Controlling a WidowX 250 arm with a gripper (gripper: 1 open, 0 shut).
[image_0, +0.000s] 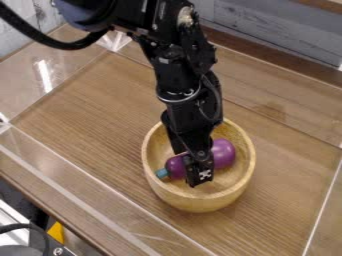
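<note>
A black robot arm reaches down from the top centre. Its gripper (193, 160) is inside a yellow bowl (231, 192), over a purple object (219, 153) with a teal end (163, 172). The fingers straddle part of the object; whether they grip it is hard to tell, as the arm hides much of it.
The bowl stands on a wooden table (80, 130), clear to the left and right. A wall runs along the back. A yellow item and a black cable lie at the bottom left.
</note>
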